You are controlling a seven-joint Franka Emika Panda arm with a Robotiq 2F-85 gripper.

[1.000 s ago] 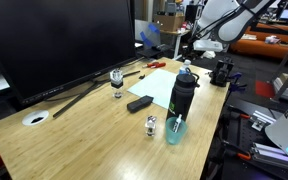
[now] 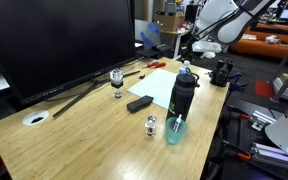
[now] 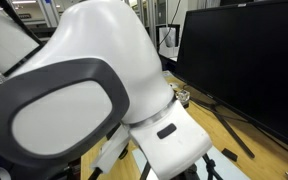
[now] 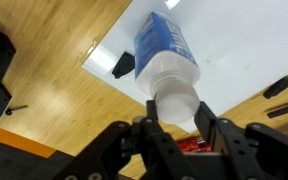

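Note:
A white bottle (image 4: pixel 164 45) with a blue label and a rounded white cap fills the middle of the wrist view, over a white sheet (image 4: pixel 219 45). My gripper is shut on its cap end, a dark finger on each side. In exterior view 1 the bottle (image 2: pixel 185 67) shows small behind the black canister (image 2: pixel 182 95), below the white arm. Whether its base touches the sheet I cannot tell. The arm blocks most of exterior view 2.
Nearer in exterior view 1 stand a teal container (image 2: pixel 175 133) and a small silver item (image 2: pixel 150 126). A black block (image 2: pixel 139 103) lies by the sheet, and a monitor (image 2: pixel 59 50) lines the back. The table's left part is mostly clear.

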